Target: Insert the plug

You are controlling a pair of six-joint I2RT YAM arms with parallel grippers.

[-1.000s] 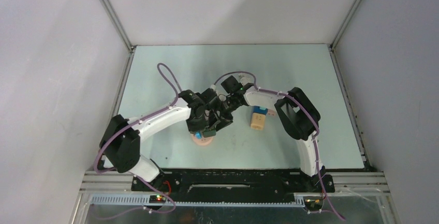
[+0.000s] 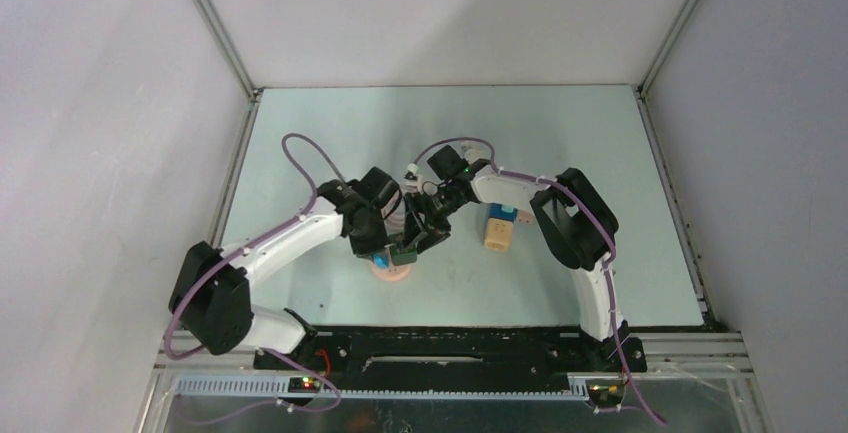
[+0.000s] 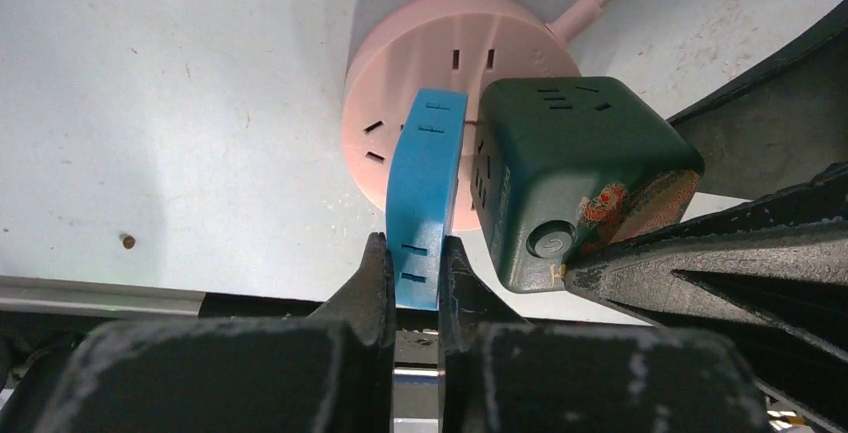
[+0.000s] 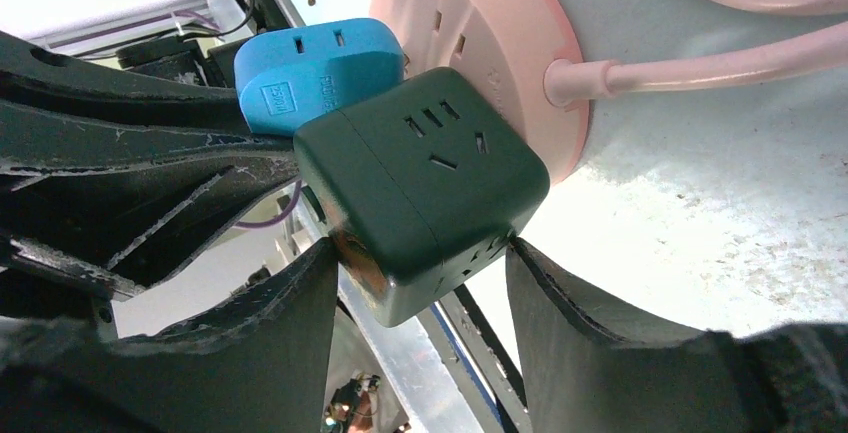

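Note:
A round pink power strip (image 3: 400, 48) lies on the table with a pink cord. Over it, my left gripper is shut on a narrow blue plug adapter (image 3: 426, 173). Beside the blue adapter, on its right in the left wrist view, my right gripper is shut on a dark green cube adapter. Both adapters sit over the strip's face; whether either is seated in sockets I cannot tell.
At the right of the table lie a tan block (image 2: 497, 236), a blue one (image 2: 502, 211) and a pink item (image 2: 525, 217), partly behind the right arm. The table's front edge is close below the strip.
The left arm has shifted left and slightly toward the front, its gripper still at the pink strip. The right arm looks unmoved.

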